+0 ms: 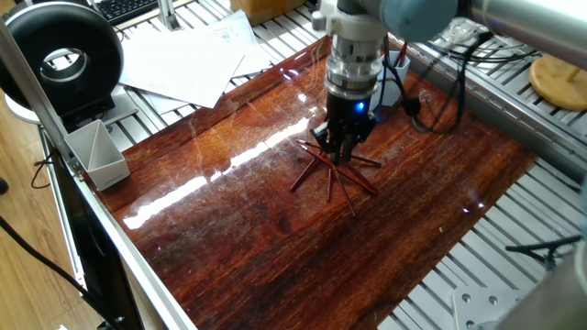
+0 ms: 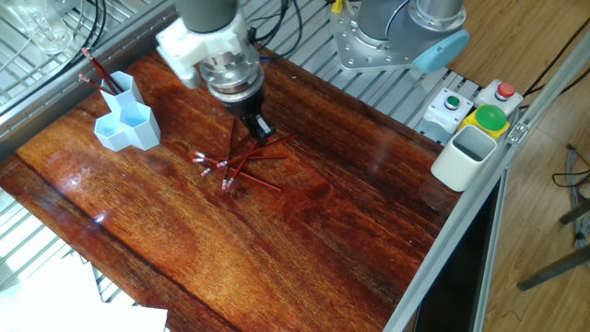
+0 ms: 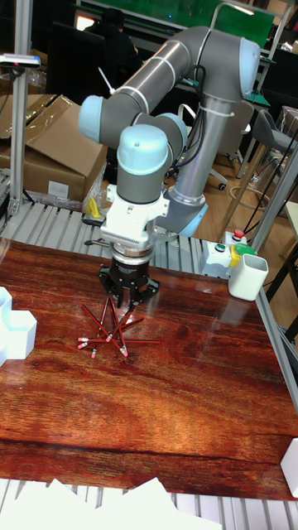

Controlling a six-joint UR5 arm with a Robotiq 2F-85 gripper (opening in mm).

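Note:
Several dark red pencils with pale ends lie crossed in a loose heap [image 1: 332, 174] at mid-table. The same pencil heap [image 2: 241, 164] shows its pale ends in exterior view 2, and the heap [image 3: 112, 335] lies before the arm in exterior view 3. My black gripper [image 1: 341, 156] points down over the heap and hides part of it. Its fingertips are small and dark here, so their spacing and any contact with a pencil are unclear. In exterior view 2 the gripper [image 2: 265, 135] stands at the heap's edge nearest the robot base.
A pale blue holder [image 2: 127, 122] of joined hexagonal cups has a few pencils standing in one cup. A white square cup [image 2: 458, 164] stands at the table edge, near the stop buttons [image 2: 491, 116]. White paper [image 1: 188, 64] lies beyond the wood surface. Much of the wood surface is bare.

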